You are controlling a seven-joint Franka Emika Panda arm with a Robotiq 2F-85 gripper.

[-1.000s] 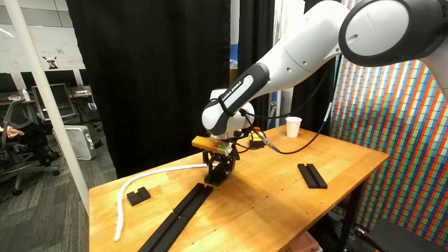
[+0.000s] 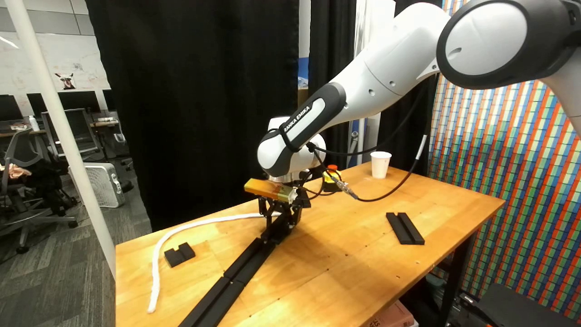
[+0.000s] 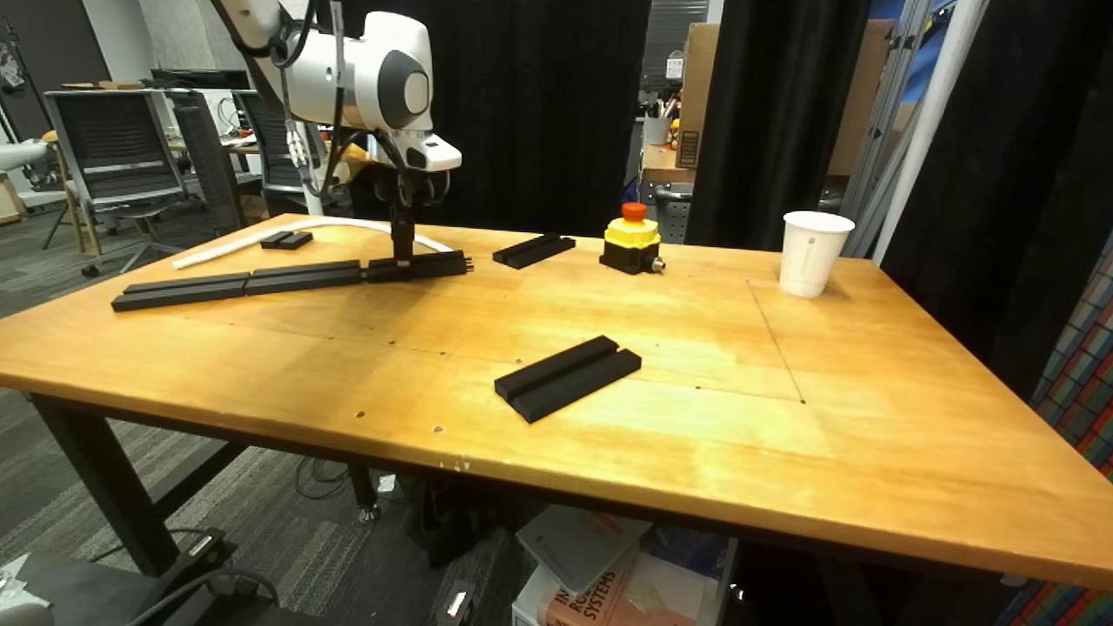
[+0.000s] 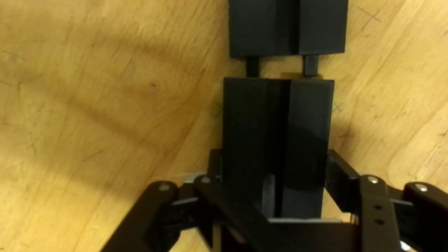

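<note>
My gripper is shut on a black grooved block (image 4: 247, 121), one finger on each long side. In the wrist view, another black grooved block (image 4: 256, 29) lies ahead, in line but shifted slightly to the right. Two short black pegs (image 4: 310, 65) span a narrow gap of bare wood between these blocks. Exterior view 1 has the gripper (image 2: 280, 218) low over the table at the far end of a row of joined black blocks (image 2: 228, 289). From the other side, the held block (image 3: 443, 265) lines up with that row (image 3: 303, 277), pegs showing at its free end.
Loose black blocks lie apart: one on the right (image 2: 406, 228), a short one (image 2: 179, 254) on the left and another near the back. A white cord (image 2: 190, 224), an emergency stop button (image 3: 632, 242) and a paper cup (image 3: 814, 252) sit farther off. Mid-table is clear.
My gripper has shifted slightly left and toward the row, carrying the block. The small gap between the held block and the row has narrowed slightly.
</note>
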